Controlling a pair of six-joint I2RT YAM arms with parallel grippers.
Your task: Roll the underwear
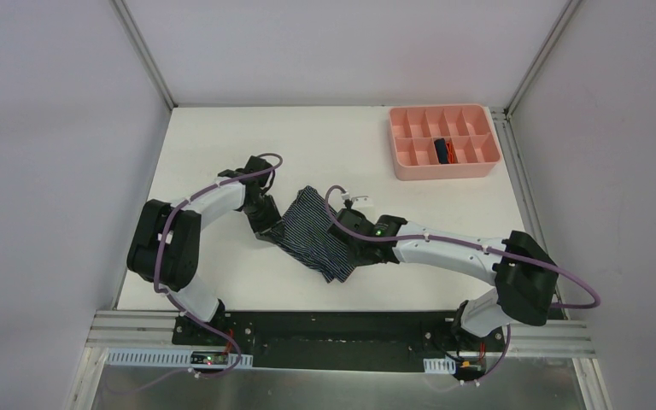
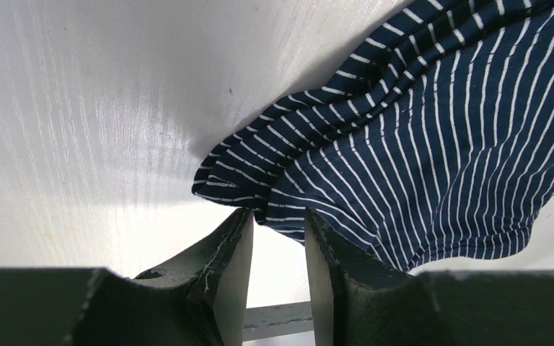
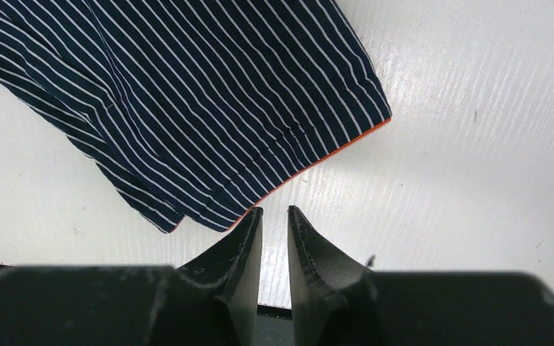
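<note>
Dark navy underwear with white stripes [image 1: 312, 229] lies on the white table between my two arms. Its left end has a folded, bunched edge [image 2: 346, 108]. My left gripper is open at the lower corner of that end, with some cloth showing between its fingertips. At the other end, an orange-trimmed edge of the underwear [image 3: 209, 158] lies fairly flat. My right gripper stands part open beside that edge, its left fingertip close to the trim and bare table in the gap. Whether that fingertip touches the cloth I cannot tell.
A pink divided box [image 1: 444, 171] stands at the back right, with a dark rolled item [image 1: 441, 151] and a bit of red in one compartment. The back left and middle of the table [image 1: 325, 141] are clear.
</note>
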